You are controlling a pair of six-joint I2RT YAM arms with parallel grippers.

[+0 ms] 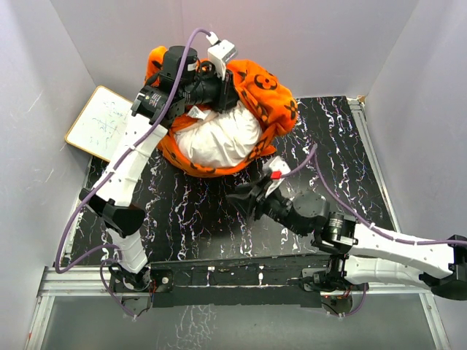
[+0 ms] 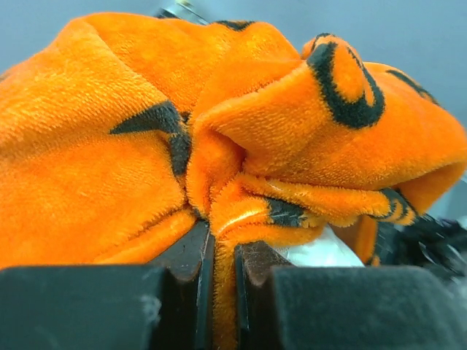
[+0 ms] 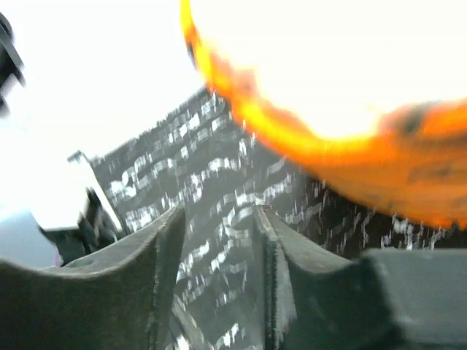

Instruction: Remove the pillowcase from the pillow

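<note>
An orange pillowcase with dark floral marks wraps a white pillow, whose middle shows through the opening in the top view. My left gripper is high at the pillowcase's upper part, shut on a bunched fold of orange fabric, which fills the left wrist view. My right gripper is below and right of the bundle, apart from it, its fingers part open with nothing between them. In the right wrist view the pillowcase's orange rim hangs above the fingers, blurred.
A whiteboard lies at the left under the left arm. The dark marble table is clear at the right and front, with walls around the back and sides.
</note>
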